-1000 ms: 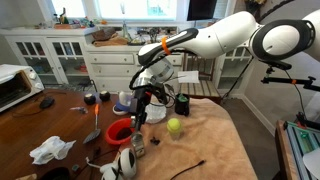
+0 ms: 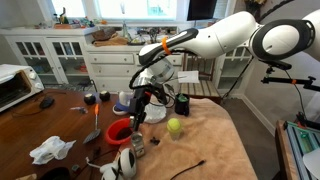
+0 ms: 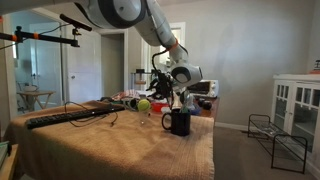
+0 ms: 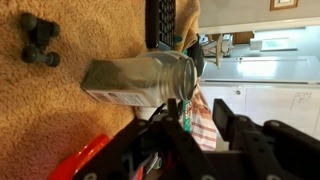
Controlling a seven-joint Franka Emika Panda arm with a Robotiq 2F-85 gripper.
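Note:
In exterior view 1, my gripper (image 2: 142,105) hangs above the table, over the area of the red bowl (image 2: 120,131) and a clear jar (image 2: 138,146). In the wrist view, my gripper's (image 4: 203,110) two dark fingers stand apart at the bottom. A clear jar (image 4: 135,78) lies beyond the left finger. Narrow green and striped patches show around the gap, but whether any of this is gripped is unclear. Exterior view 2 shows my gripper (image 3: 160,88) behind a black mug (image 3: 179,123), its tips partly hidden.
A yellow-green ball (image 2: 174,127) and a dark mug (image 2: 181,104) stand to the right of the jar. A white-and-black object (image 2: 121,166) is near the front, and crumpled white cloth (image 2: 51,150) lies left. Open tabletop (image 2: 225,145) extends to the right.
The bowl, jar, ball and mug look unmoved.

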